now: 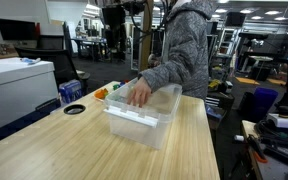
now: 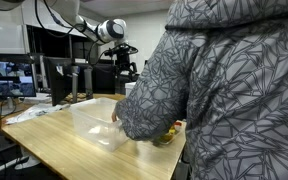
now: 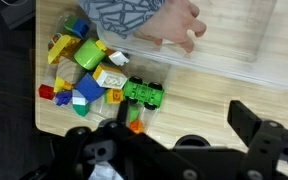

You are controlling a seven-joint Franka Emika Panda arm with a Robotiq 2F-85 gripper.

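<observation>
My gripper stands open, its two dark fingers wide apart with nothing between them in the wrist view. From outside, the gripper [image 1: 115, 38] hangs in the air above the table. A clear plastic bin [image 1: 134, 130] sits on the wood table; a person's hand [image 1: 140, 93] reaches inside it. In the wrist view that hand [image 3: 177, 24] is at the bin's near edge. Colourful toys [image 3: 88, 56], mostly blocks, lie in a clear container at the left, with a green toy [image 3: 144, 94] at its right side.
A person in a patterned grey jacket [image 2: 239, 90] leans over the bin. A dark round object [image 1: 74, 109] and a blue-and-white container [image 1: 71, 93] stand toward the table's far left. The front left of the table [image 1: 64, 152] is bare.
</observation>
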